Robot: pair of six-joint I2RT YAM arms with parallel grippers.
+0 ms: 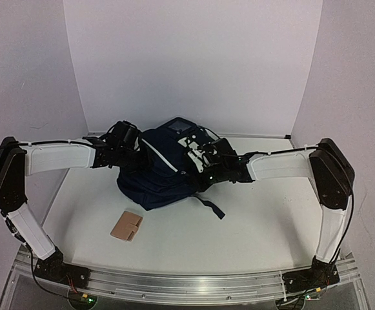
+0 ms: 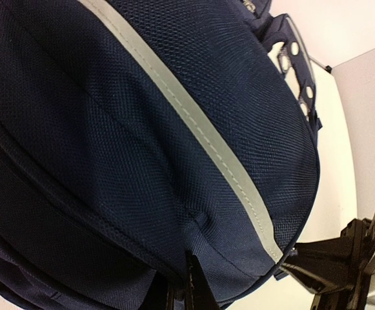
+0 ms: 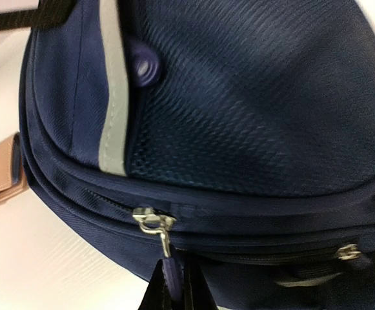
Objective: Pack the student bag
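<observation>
The navy student bag (image 1: 155,190) lies on the table with a grey reflective strip across its front. At its left side is my left gripper (image 1: 147,169); in the left wrist view its fingers (image 2: 201,290) are shut on a folded edge of the bag fabric (image 2: 164,261). My right gripper is shut on the cord of a zipper pull (image 3: 168,258), below a metal slider (image 3: 152,221) on the bag's zipper. A second slider (image 3: 348,252) sits farther right. A brown notebook (image 1: 127,226) with a strap lies flat in front of the bag.
A loose bag strap (image 1: 212,208) trails onto the white table (image 1: 252,239). Much of the table's front and right is clear. Walls close in the back and both sides; both gripper heads stand close together over the bag.
</observation>
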